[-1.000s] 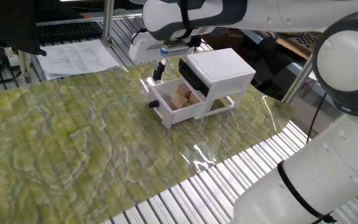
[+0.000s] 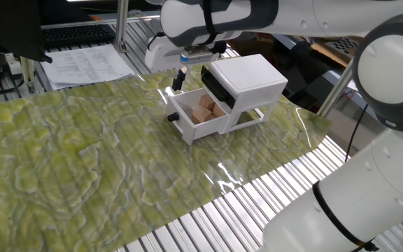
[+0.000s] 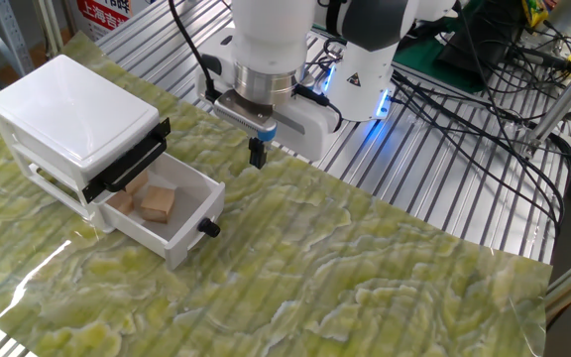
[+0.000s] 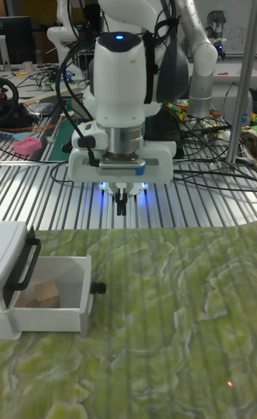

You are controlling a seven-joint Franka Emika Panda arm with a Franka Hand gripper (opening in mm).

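A small white cabinet [image 3: 72,104] stands on the green marbled sheet, its lower drawer [image 3: 194,220] pulled out. Several wooden blocks [image 3: 158,204] lie inside that drawer, some partly hidden by the cabinet in exterior view 2. A black knob [image 3: 208,228] sticks out from the drawer front, and a black bar handle [image 3: 127,165] is on the cabinet above it. My gripper [image 4: 121,213] hangs in the air, clear of the drawer, pointing down. Its dark fingers are together in exterior view 3, with nothing showing between them.
The green sheet [image 3: 365,288] is bare in front of the drawer and to the right of it in exterior view 2. Papers [image 2: 86,66] and a keyboard [image 2: 75,33] lie beyond the sheet. Cables [image 3: 474,149] run over the slatted table near the arm's base.
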